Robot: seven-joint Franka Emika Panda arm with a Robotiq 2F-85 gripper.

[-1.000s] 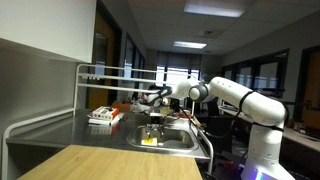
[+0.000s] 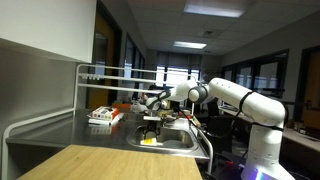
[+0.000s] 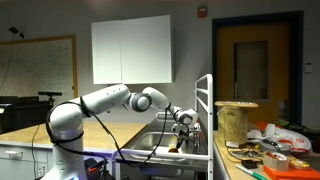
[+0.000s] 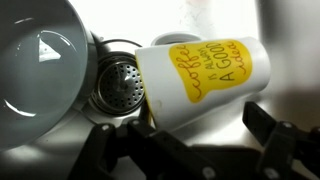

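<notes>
In the wrist view, a white mug [image 4: 195, 92] with a yellow label and red lettering lies on its side in the metal sink. My gripper is open near the mug, one of its dark fingers [image 4: 165, 152] overlapping the mug's lower left edge in view and the other by its right end. Whether either finger touches it cannot be told. A grey bowl [image 4: 38, 75] lies to the mug's left, beside the drain [image 4: 120, 88]. From outside, my gripper [image 2: 152, 128] reaches down over the sink [image 2: 180, 139], and a small yellow patch [image 2: 148, 142] shows beneath it.
A white rack [image 2: 103, 115] stands left of the sink. A bare wooden tabletop [image 2: 120, 163] lies in front. At the other side, a tall tan container [image 3: 231, 124] and clutter crowd the counter, and a white post [image 3: 210, 115] rises beside the sink.
The arm's end has shifted only slightly to the left in exterior view 1. Nothing else has visibly moved.
</notes>
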